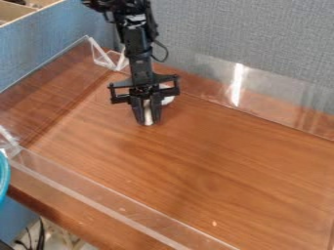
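The black gripper (147, 109) hangs low over the wooden table (196, 176), toward the back left, shut on a small whitish object (147, 115) between its fingers. That object is mostly hidden by the fingers and too small to make out. Another white piece (169, 100) shows just behind the gripper at its right, partly hidden by it.
Clear plastic walls (237, 84) edge the table, with a clear plastic bracket (107, 57) at the back left corner. A cyan round object (4, 179) is cut off at the left. The middle and right of the table are clear.
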